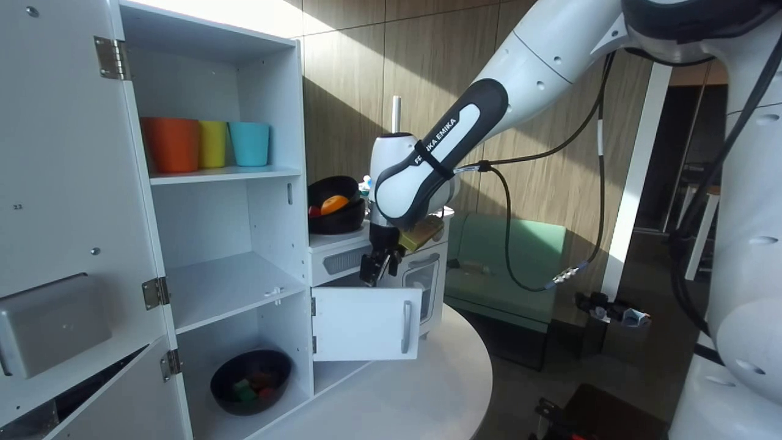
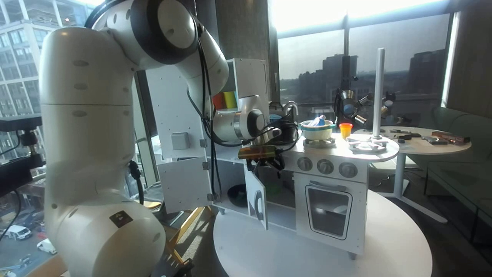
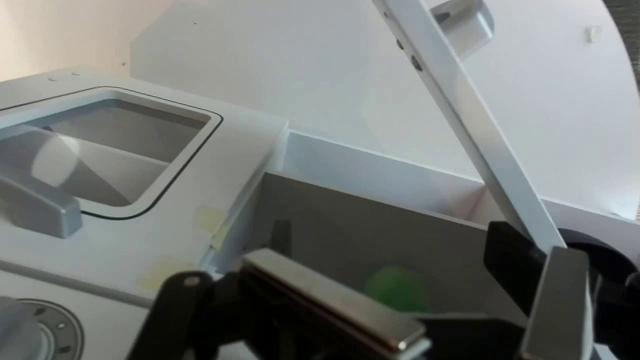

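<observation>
A small white cabinet door (image 1: 366,323) with a grey handle (image 1: 406,327) stands swung outward from the low compartment beside the toy oven. Just over the door's top edge is my gripper (image 1: 379,270), pointing down. In the wrist view the gripper is open, its metal-faced fingers (image 3: 336,297) wide apart. The door's edge (image 3: 480,138) runs down behind the right finger; whether they touch, I cannot tell. Inside the compartment, between the fingers, a blurred green object (image 3: 396,288) shows. The second exterior view has the gripper (image 2: 266,164) above the same door (image 2: 256,199).
Left of the door stands an open shelf with orange (image 1: 171,145), yellow and blue cups, and a black bowl (image 1: 251,381) below. Stacked black bowls (image 1: 337,205) rest on the counter. The oven (image 2: 329,207) borders the compartment. The round white tabletop (image 1: 432,388) in front is clear.
</observation>
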